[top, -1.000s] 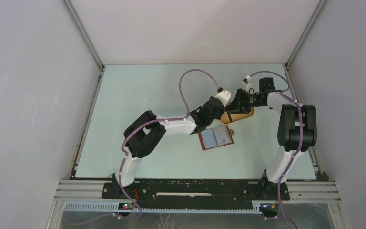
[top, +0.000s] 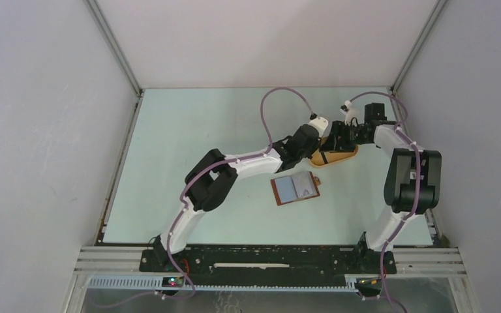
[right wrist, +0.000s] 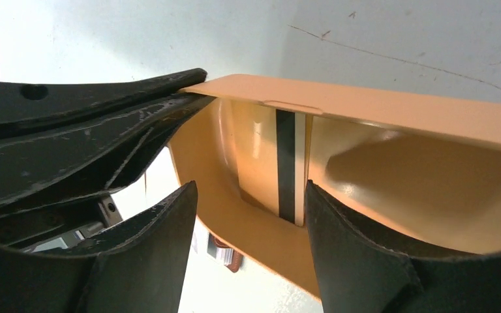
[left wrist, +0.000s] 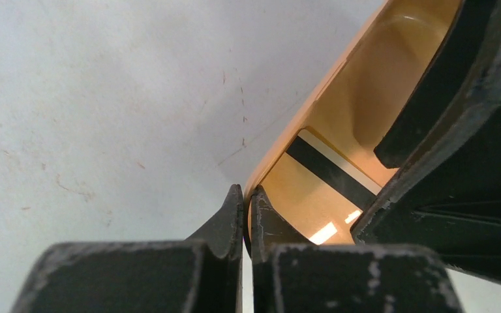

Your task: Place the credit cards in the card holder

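The open card holder (top: 295,188), brown-edged with a pale blue pocket and a clear one, lies on the table in front of the tan tray (top: 334,159). Inside that tray is a gold card with a black stripe; the left wrist view also shows the striped card (left wrist: 333,172). My left gripper is shut, with the tray's thin rim between its fingertips. Over the tray, my right gripper stands part open above the card, its fingers apart and nothing clasped. In the top view both grippers hide part of the tray.
Both arms crowd close together at the tray, and the right gripper's dark fingers (left wrist: 424,215) come near the left ones. A corner of the holder (right wrist: 227,253) shows below the tray. The table's left half (top: 169,143) is clear.
The tray has shifted a little to the right, and my left gripper has moved right as well. My right arm has also moved slightly rightward over the tray. The card holder has stayed put.
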